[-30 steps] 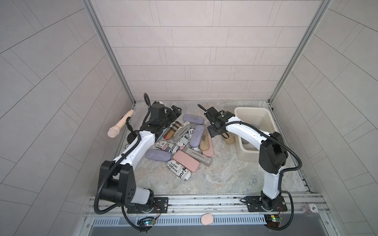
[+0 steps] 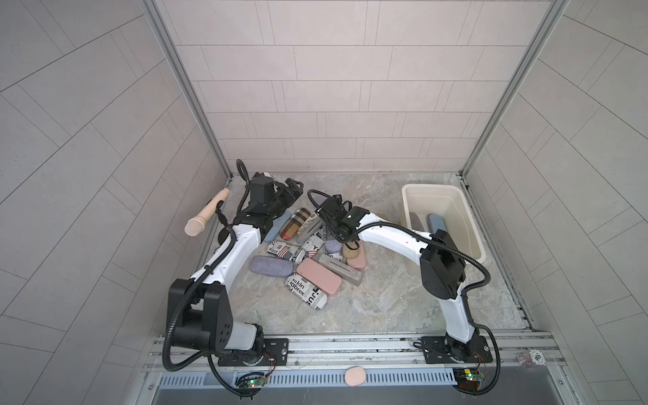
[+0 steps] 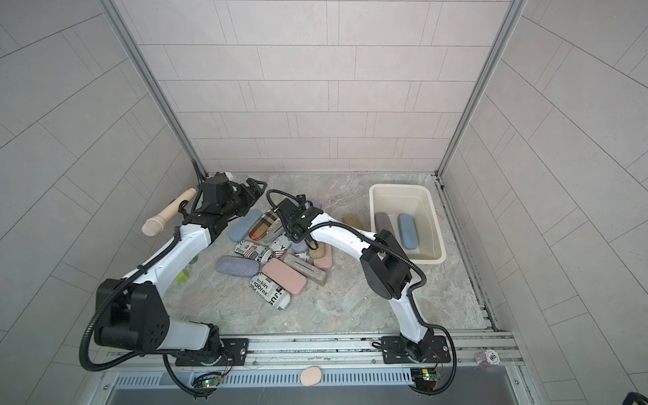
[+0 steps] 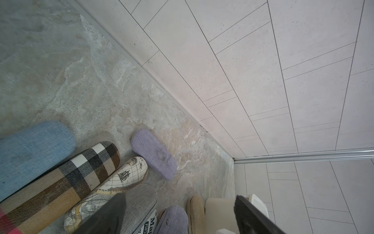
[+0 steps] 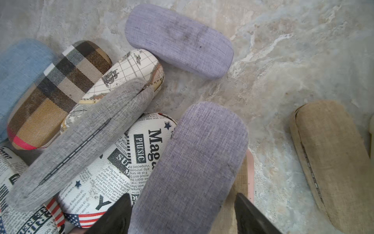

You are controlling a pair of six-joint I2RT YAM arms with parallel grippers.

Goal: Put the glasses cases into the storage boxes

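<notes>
A pile of glasses cases covers the middle left of the table, among them a pink case (image 2: 318,275), a plaid case (image 4: 66,179) and a lavender case (image 5: 187,167). My right gripper stands open just over that lavender case, one finger to each side. My left gripper, its fingers apart with nothing seen held, is raised over the left back of the pile. The cream storage box (image 3: 434,253) at the right holds a blue case (image 3: 407,231) and a grey case.
A tan case (image 5: 331,156) lies between pile and box. The table is clear at the front right and along the back. A peach cylindrical object (image 2: 206,210) stands out at the left side.
My right gripper has moved left from beside the box to over the pile. My left gripper has shifted slightly left.
</notes>
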